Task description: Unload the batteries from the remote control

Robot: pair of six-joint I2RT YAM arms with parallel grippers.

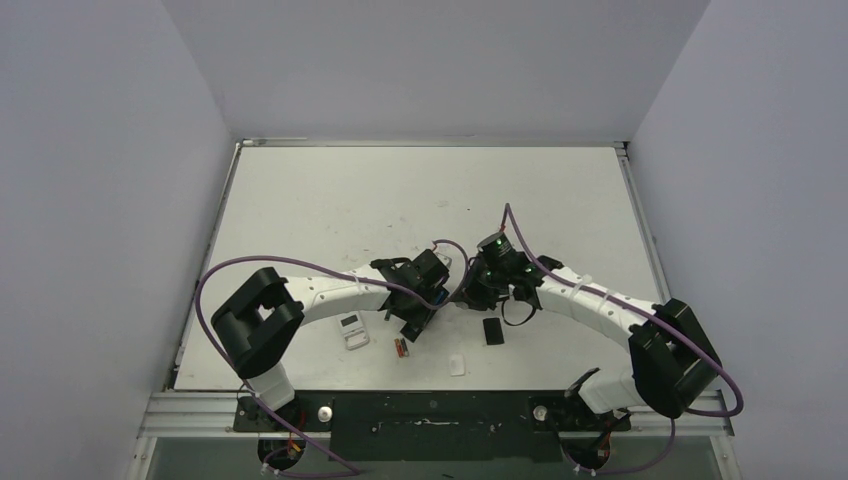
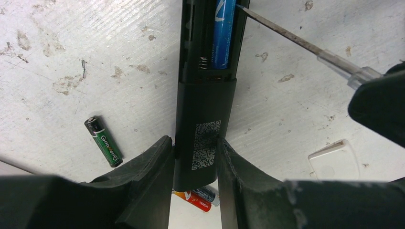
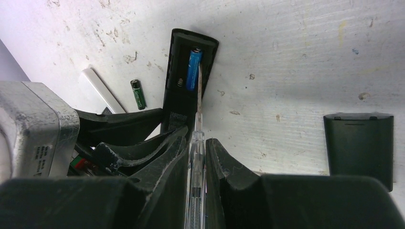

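Observation:
My left gripper is shut on the lower part of the black remote control (image 2: 206, 109), one finger along each side. In the remote's open battery bay sits one blue battery (image 2: 223, 36); the slot beside it is empty, with a spring showing. My right gripper is shut on a screwdriver with a clear handle (image 3: 196, 167). Its thin metal shaft (image 3: 199, 93) reaches over the remote, the tip at the blue battery's side; whether they touch is hard to tell. A green battery (image 2: 103, 141) lies loose on the table.
The black battery cover (image 3: 360, 148) lies apart on the right. Near the remote's lower end are an orange-red battery (image 2: 197, 201) and a dark one (image 2: 207, 195). A white device (image 1: 352, 330) lies left, a small white piece (image 1: 457, 365) in front. The table's back is clear.

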